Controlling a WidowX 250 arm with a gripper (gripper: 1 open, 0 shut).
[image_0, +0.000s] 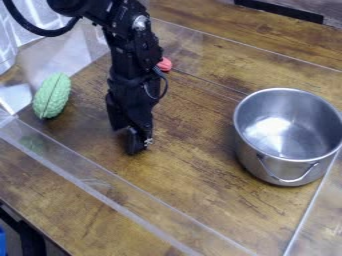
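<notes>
The black gripper (131, 130) is low over the wooden table, left of centre, its fingertips dark and hard to read. To its left lies a pale green ridged vegetable toy (51, 96). Behind the arm, a small red object (164, 65) is partly hidden. A large steel pot (287, 135) stands at the right, apart from the gripper.
Clear plastic walls edge the work area, including the near edge (120, 190). Bare wooden table (201, 180) lies between gripper and pot, and behind them.
</notes>
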